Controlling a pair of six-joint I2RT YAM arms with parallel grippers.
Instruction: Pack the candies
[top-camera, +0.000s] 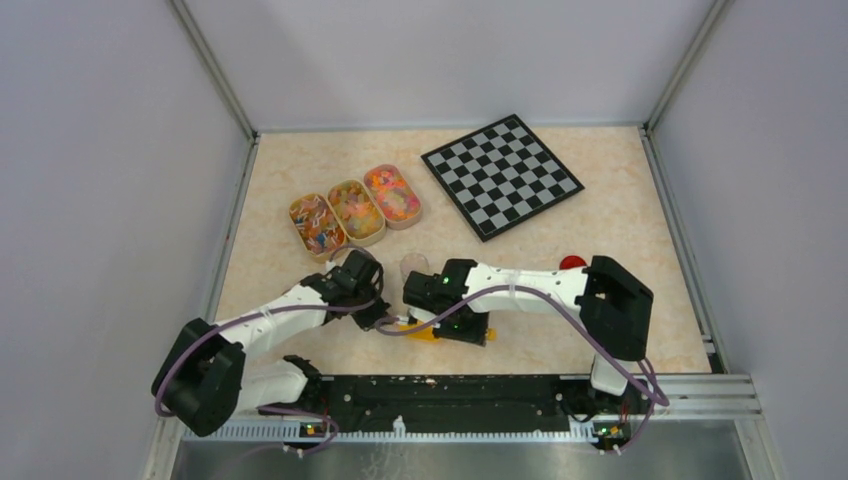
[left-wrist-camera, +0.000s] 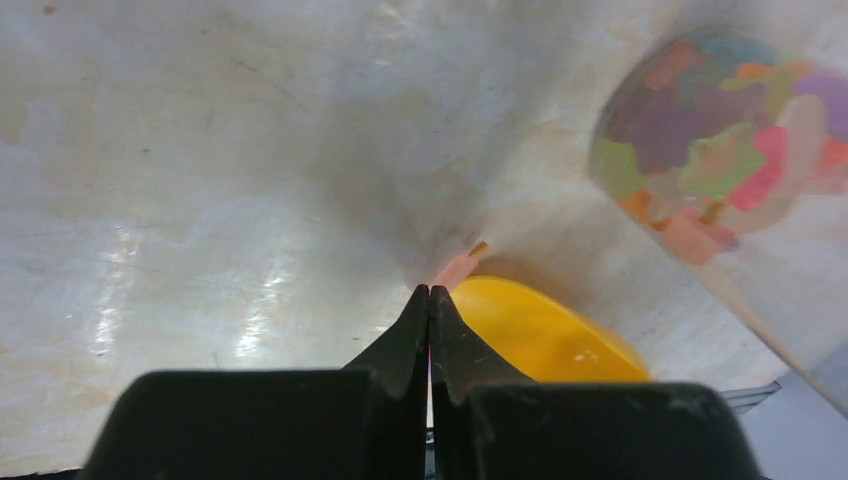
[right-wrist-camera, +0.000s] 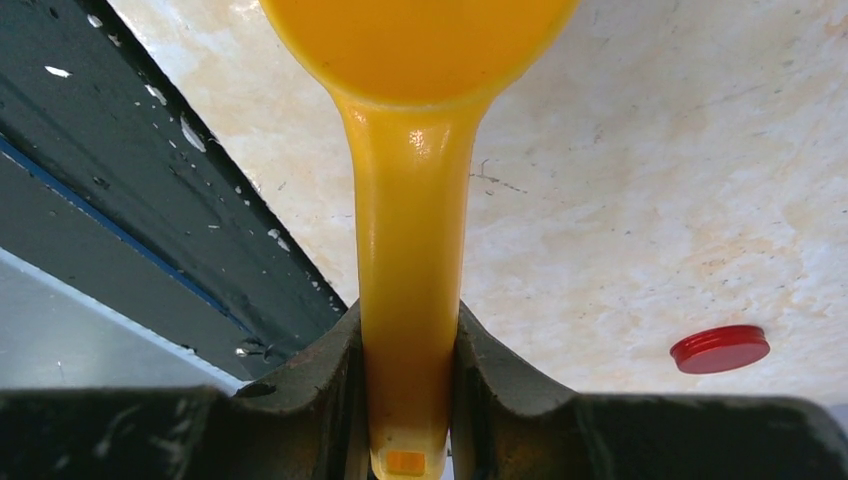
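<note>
My right gripper is shut on the handle of a yellow scoop (right-wrist-camera: 412, 200), whose bowl points away from me. In the left wrist view, the edge of the scoop's bowl (left-wrist-camera: 530, 330) is beside my left gripper, which is shut with nothing visible between its fingers. A small pink candy (left-wrist-camera: 460, 268) lies on the table just beyond those tips, right by the scoop's rim. A clear jar (top-camera: 413, 265) stands behind the scoop; up close, colourful candies (left-wrist-camera: 700, 140) show through it. The arms partly cover the scoop from above.
Three oval bins of candies, the left (top-camera: 318, 223), middle (top-camera: 357, 212) and right (top-camera: 392, 195), stand at the back left. A checkered board (top-camera: 502, 177) lies behind. The red lid (right-wrist-camera: 720, 349) rests on the right side, with bare table around it.
</note>
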